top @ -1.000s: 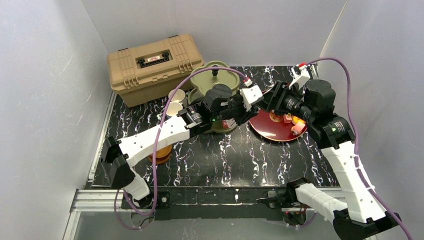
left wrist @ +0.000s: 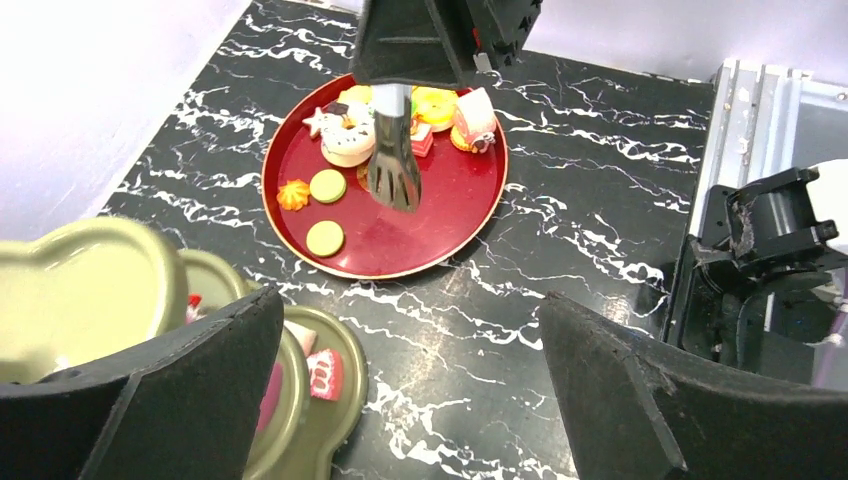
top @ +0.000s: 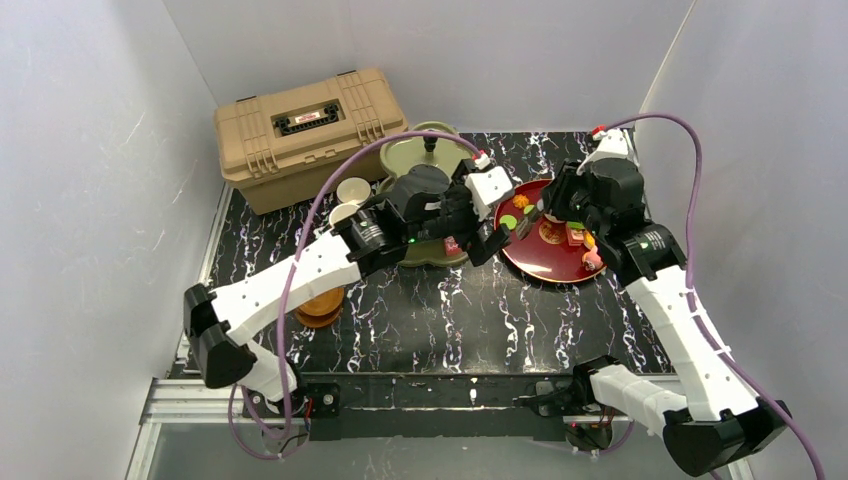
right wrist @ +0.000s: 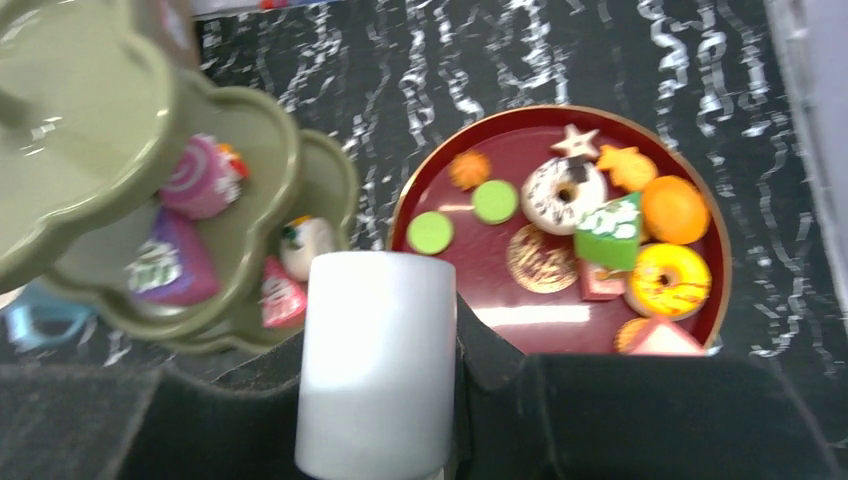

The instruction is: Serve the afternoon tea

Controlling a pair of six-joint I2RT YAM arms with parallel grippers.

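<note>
My right gripper (top: 558, 205) is shut on tongs, whose white handle (right wrist: 376, 360) fills the lower middle of the right wrist view; their metal tip hangs over the red plate of toy sweets: a donut (right wrist: 545, 200), green macarons (right wrist: 430, 232), a green cake slice (right wrist: 607, 240). My left gripper stands open with nothing between its fingers, left of the plate in the top view. The green tiered stand (right wrist: 90, 120) holds several toy pastries beside the plate.
A tan toolbox (top: 300, 135) sits at the back left. Cream cups (top: 352, 192) are beside it, wooden saucers (top: 318, 310) at front left. The front middle of the marble table (top: 440, 330) is clear.
My left gripper has drawn back leftward and now stands apart from the right one. My right gripper, with the tongs, has shifted slightly, and the tongs now show between the two.
</note>
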